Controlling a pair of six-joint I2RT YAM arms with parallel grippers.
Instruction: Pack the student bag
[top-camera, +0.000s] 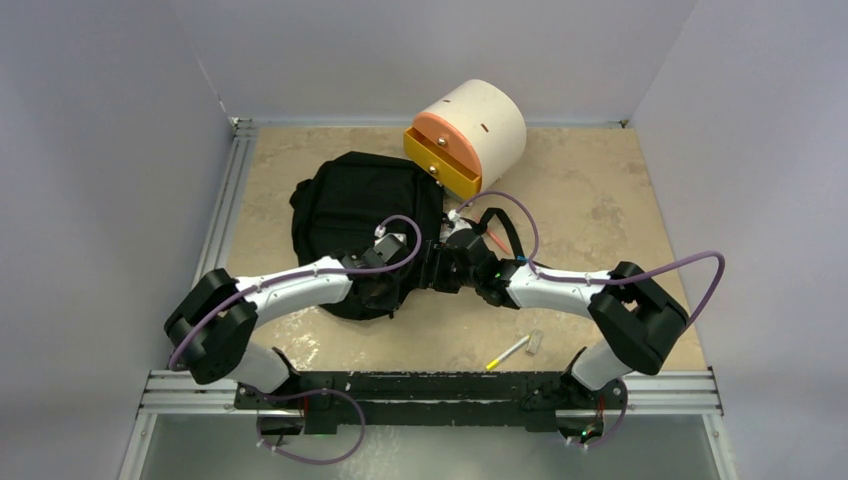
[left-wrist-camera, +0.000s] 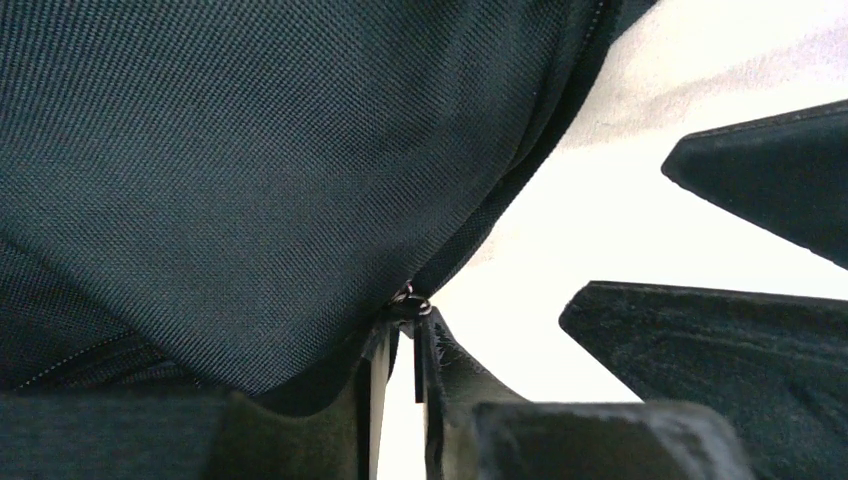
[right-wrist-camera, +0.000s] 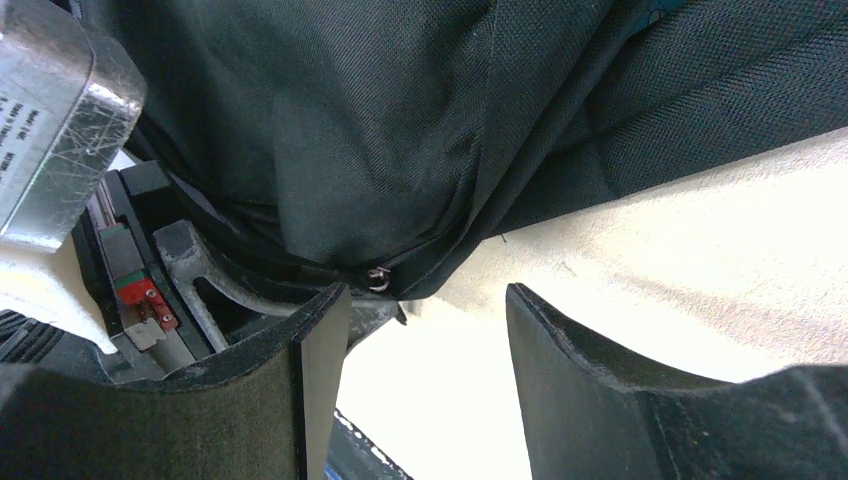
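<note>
The black bag (top-camera: 370, 190) lies flat at the left of the table, its front edge near my left gripper (top-camera: 392, 308). In the left wrist view, a small metal zipper pull (left-wrist-camera: 408, 303) shows at the bag's edge, right at the tips of my left gripper. Only a narrow gap parts these fingers; whether they grip the pull is not clear. My right gripper stands open beside the bag's right edge, nothing between its fingers. Its dark fingers (left-wrist-camera: 720, 345) also appear in the left wrist view.
A white cylindrical drawer unit (top-camera: 490, 120) stands at the back, its yellow drawer (top-camera: 440, 165) pulled out. A black strap (top-camera: 508, 228) and an orange item (top-camera: 497, 241) lie behind the right arm. A yellow-tipped marker (top-camera: 508, 352) and a small pale block (top-camera: 535, 342) lie at the front.
</note>
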